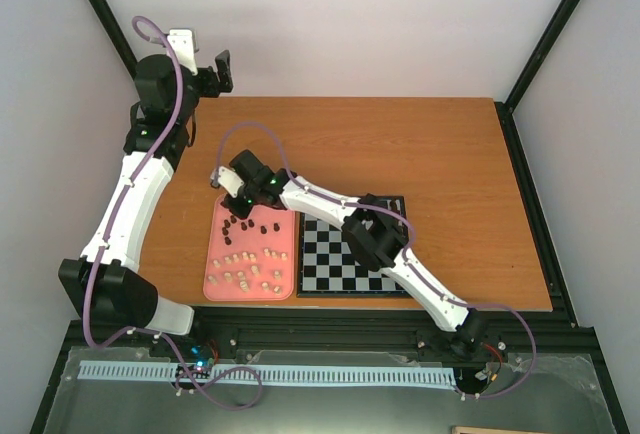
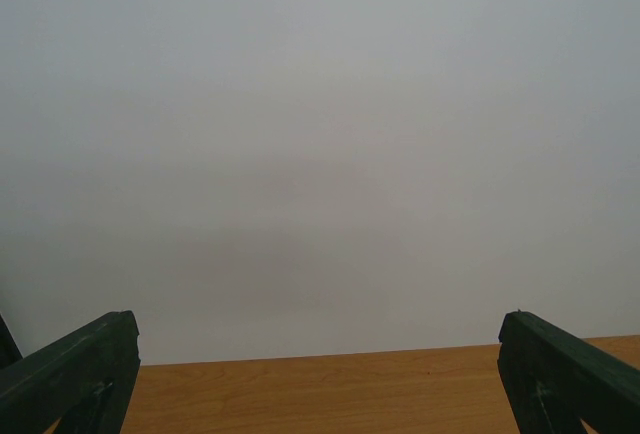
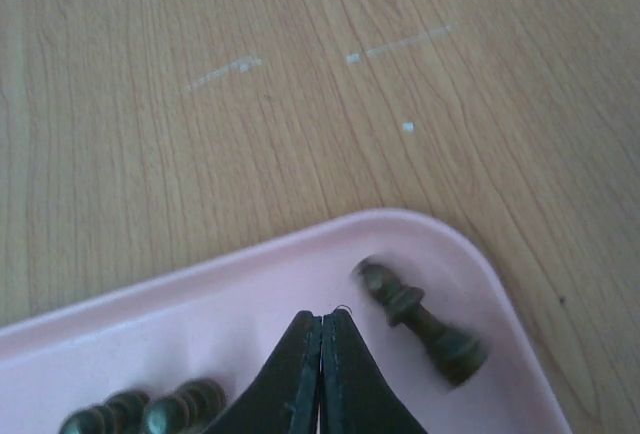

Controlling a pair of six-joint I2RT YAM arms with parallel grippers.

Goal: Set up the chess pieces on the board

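In the right wrist view a dark chess piece [image 3: 420, 324] leans or lies tilted in the rounded corner of the pink tray [image 3: 290, 259], slightly blurred. My right gripper is shut with nothing between its fingers, and the tilted piece is outside them, to their right. Two more dark pieces [image 3: 185, 409] show at the lower left edge. Dark and light pieces [image 1: 254, 269] stand in the tray in the top view. The chessboard [image 1: 325, 272] lies to the tray's right, partly hidden under my right arm. Far from the tray, my left gripper stands open and empty.
Bare wooden table [image 1: 420, 144] spreads behind and right of the board. The tray's raised rim [image 3: 515, 299] curves close around the tilted piece. A purple cable [image 1: 258, 124] loops above the right arm.
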